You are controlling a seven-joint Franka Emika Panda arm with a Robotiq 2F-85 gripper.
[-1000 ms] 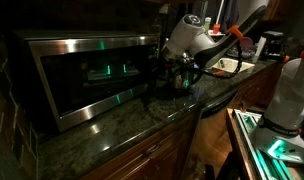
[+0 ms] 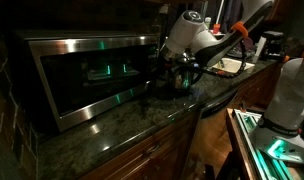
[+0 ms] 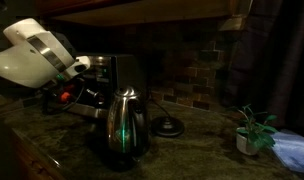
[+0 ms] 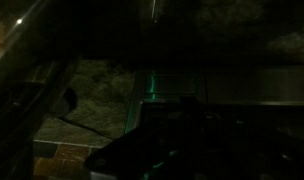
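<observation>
My arm reaches in from the right in exterior view 1, with the dark gripper (image 2: 172, 80) low over the counter, near the right end of the microwave (image 2: 102, 75). In exterior view 2 the gripper (image 3: 97, 98) is close to the microwave's front, left of a shiny metal kettle (image 3: 127, 125). Its fingers are shut, and nothing shows between them. The wrist view is very dark: the fingers are hard to make out, and faint green glints fall on the microwave front (image 4: 167, 85).
A dark round base (image 3: 167, 126) with a cord lies behind the kettle. Farther right stand a potted plant (image 3: 254, 132) and a pale cloth (image 3: 292, 150). A sink (image 2: 230, 64) lies behind the arm.
</observation>
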